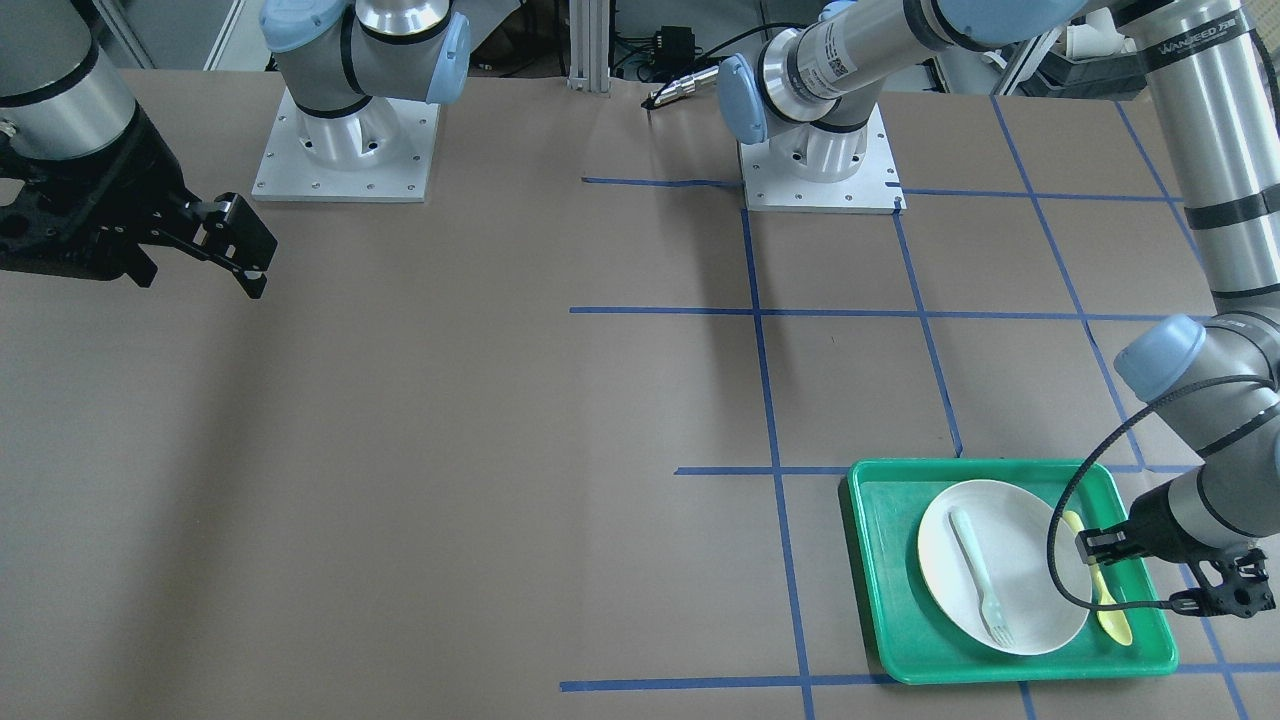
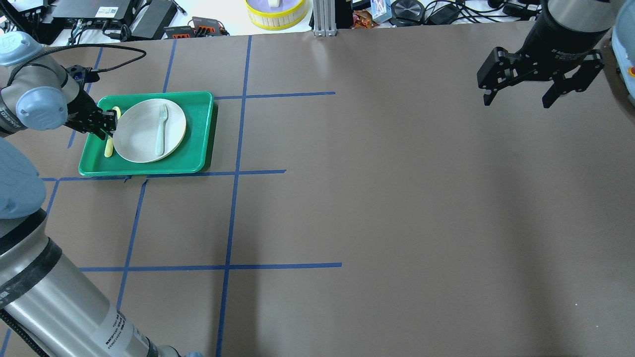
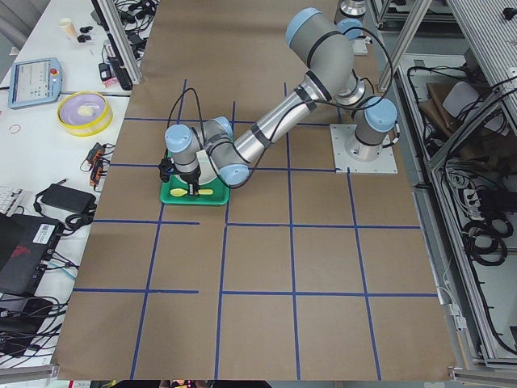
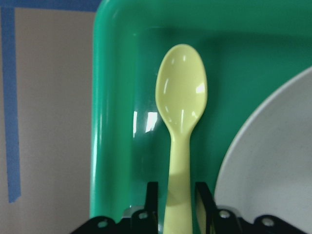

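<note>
A green tray (image 1: 900, 600) holds a white plate (image 1: 996, 540) with a pale mint fork (image 1: 978, 564) on it and a pale yellow spoon (image 4: 180, 92) beside the plate. My gripper is over the tray, its two fingertips either side of the spoon's handle, bowl pointing away in the left wrist view. The fingers look parted around the handle; whether they press on it I cannot tell.
Blue tape grid lines cross the table. Another arm's black gripper (image 1: 204, 258) hangs at the front view's left. The table's middle is clear (image 2: 387, 196). A cable loops beside my wrist.
</note>
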